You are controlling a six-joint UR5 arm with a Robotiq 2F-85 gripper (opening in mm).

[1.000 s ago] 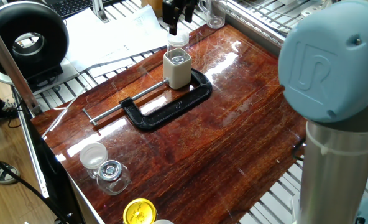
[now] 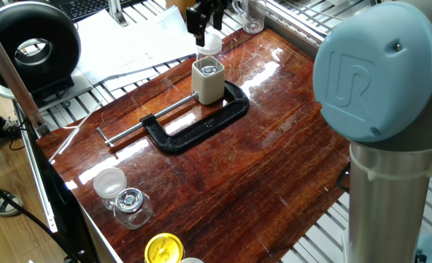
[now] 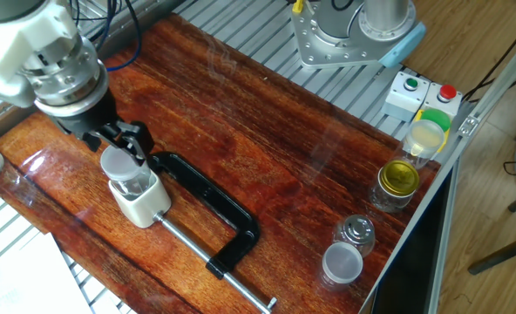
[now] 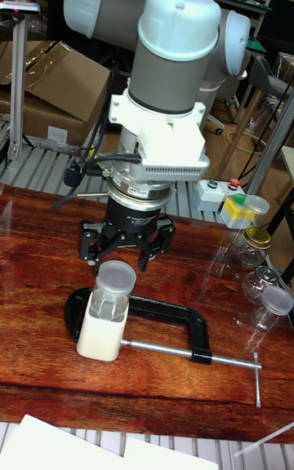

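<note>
A clear jar with a frosted white lid (image 4: 116,277) stands upright in a beige block (image 4: 102,330). The black C-clamp (image 4: 174,313), its steel screw against the block, lies around it on the wooden table. Above and behind the jar in the third exterior view, my gripper (image 4: 118,256) points down with its black fingers spread wide and nothing between them. In the second exterior view the gripper (image 3: 125,142) is close over the lid (image 3: 121,163); whether a finger touches it, I cannot tell. Only the lower part of the gripper (image 2: 203,33) shows at the top of the first exterior view.
Near one table edge stand several jars: one with a gold lid (image 3: 398,178), one with a silver top (image 3: 357,229), a white-lidded one (image 3: 342,262) and another pale-lidded one (image 3: 425,137). Beside them sits a button box (image 3: 407,93). The table's middle (image 3: 267,131) is clear.
The blue-capped arm joint has shifted left in the first exterior view. Jar, block and clamp have stayed put.
</note>
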